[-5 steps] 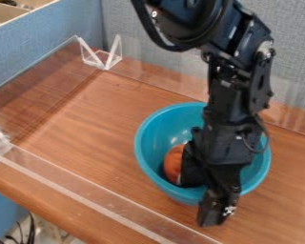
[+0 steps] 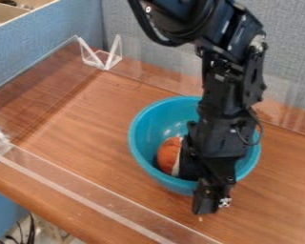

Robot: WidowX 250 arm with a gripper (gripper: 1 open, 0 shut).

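A teal bowl (image 2: 149, 129) sits on the wooden table (image 2: 72, 124) right of centre. Inside it, on the left, an orange round object with a pale part (image 2: 168, 152) is partly hidden behind the black gripper (image 2: 204, 181). The gripper reaches down from above over the bowl's front right, covering much of the bowl's interior. Its fingertips are dark and overlap the bowl in this view; the space between them is hard to make out.
Clear plastic barriers with white brackets (image 2: 99, 55) edge the table. Grey and blue panels stand at the back and left. The table's left half is bare; cables hang beyond the near left edge.
The gripper has shifted slightly left and up. The bowl has moved a little left and back, and more of the orange object's pale part shows.
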